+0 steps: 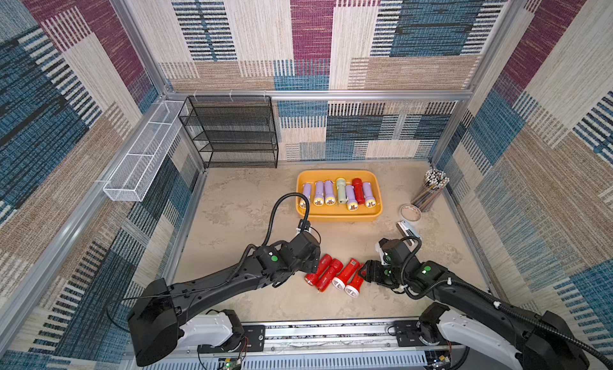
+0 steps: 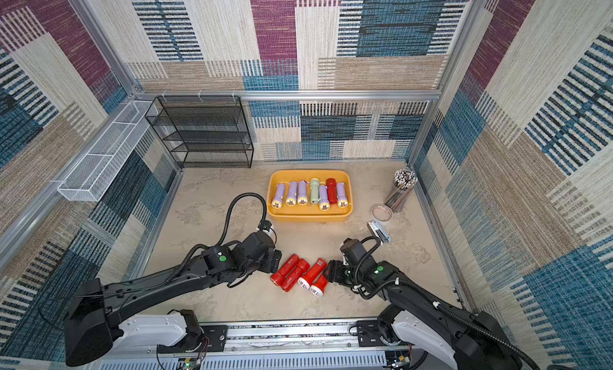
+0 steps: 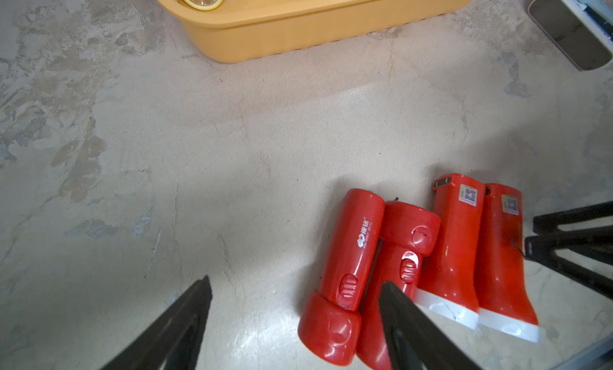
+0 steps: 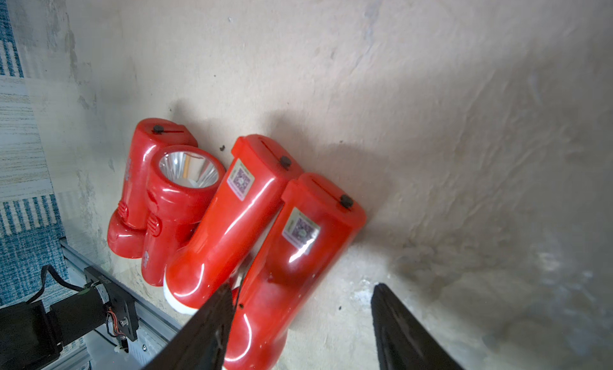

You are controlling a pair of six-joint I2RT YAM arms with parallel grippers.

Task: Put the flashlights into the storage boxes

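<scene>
Several red flashlights lie side by side on the table: a leftmost one (image 3: pixel 353 248), a second one (image 3: pixel 408 229), a third one (image 4: pixel 239 197) and a rightmost one (image 4: pixel 281 268). My left gripper stands open at the left of the row; its right finger (image 3: pixel 415 338) partly covers the second flashlight. At the other end my right gripper is open, its fingers spread about the rightmost flashlight, with the left finger (image 4: pixel 207 328) by the gap between the last two. Whether they touch it cannot be told. The yellow box (image 1: pixel 338 218) behind holds several purple flashlights, a green one and a red one.
A stapler-like device (image 2: pixel 378 231), a tape roll (image 2: pixel 382 212) and a holder of sticks (image 2: pixel 400 191) stand at the right. Black mesh shelves (image 1: pixel 233 137) are at the back left. The table between the row and the box is clear.
</scene>
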